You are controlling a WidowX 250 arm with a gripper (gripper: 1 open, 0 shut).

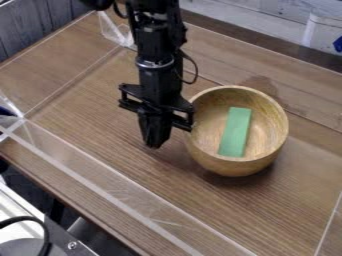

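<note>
The black arm reaches down over the wooden table to my gripper (152, 134), which is shut, with nothing visible between its fingers. It hangs just left of a large round wooden bowl (203, 146), close to its rim. A green rectangular block (237, 132) lies inside the bowl, roughly in the middle of it.
The wooden table (94, 120) is largely clear on the left and in the foreground. Clear strips run along its left side. A white base with a black cable (40, 225) sits at the bottom left.
</note>
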